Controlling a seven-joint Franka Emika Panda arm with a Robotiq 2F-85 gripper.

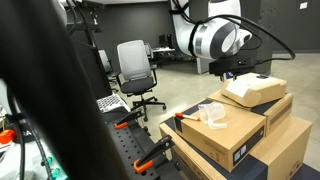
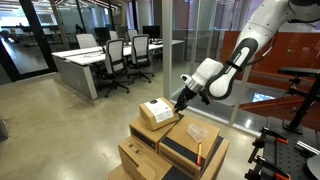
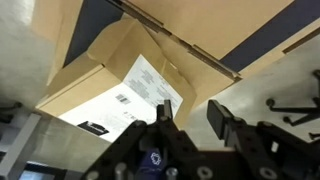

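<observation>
My white arm reaches over the cardboard boxes, its gripper point(image 1: 226, 75) pointing down beside the small upper box. In the wrist view the black gripper stands open, and nothing shows gripped between its fingers. The small cardboard box point(image 3: 97, 91) carries a white printed sheet point(image 3: 146, 82) and a white label. From the side this small box point(image 1: 262, 90) rests on top of a larger box, with the white sheet point(image 1: 241, 86) on its near part. A clear plastic container point(image 1: 211, 112) and a red-orange marker-like item point(image 1: 187, 117) lie on the nearer box.
Larger cardboard boxes point(image 1: 222, 138) form the work surface, with black tape along their edges. A black cable hangs off the arm. Office chairs point(image 2: 112, 55) and a white desk point(image 2: 84, 52) stand farther back. Open floor point(image 2: 60, 130) spreads left of the boxes.
</observation>
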